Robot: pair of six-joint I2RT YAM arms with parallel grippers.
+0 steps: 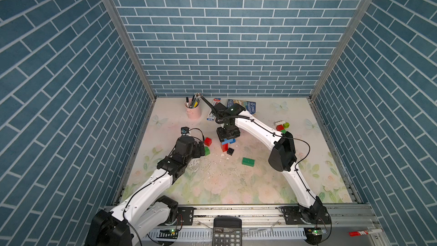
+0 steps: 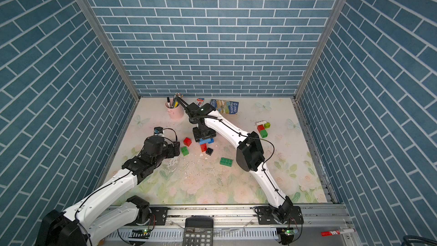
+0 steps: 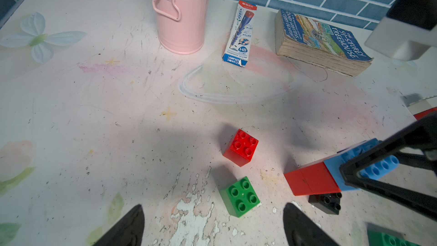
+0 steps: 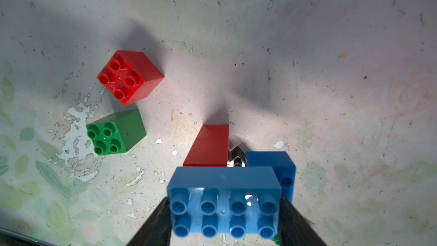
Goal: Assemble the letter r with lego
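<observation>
A long blue brick (image 4: 223,180) is held end to end between the fingers of my right gripper, which is shut on it. Under its left part stands a red stack (image 4: 209,143); whether they are pressed together cannot be told. Behind the held brick's right end, a second blue piece (image 4: 273,161) shows, and a small black brick (image 3: 326,202) lies beside the stack. To the left sit a loose red brick (image 3: 242,147) and a green brick (image 3: 240,196). My left gripper is open above the table, in front of the green brick, with nothing between its fingers.
A flat green brick (image 1: 248,161) lies to the front right. Several bricks (image 1: 280,126) cluster at the far right. The pink pen bucket (image 3: 182,18), a pencil box (image 3: 240,34) and a book (image 3: 321,41) stand along the back. The front of the table is otherwise clear.
</observation>
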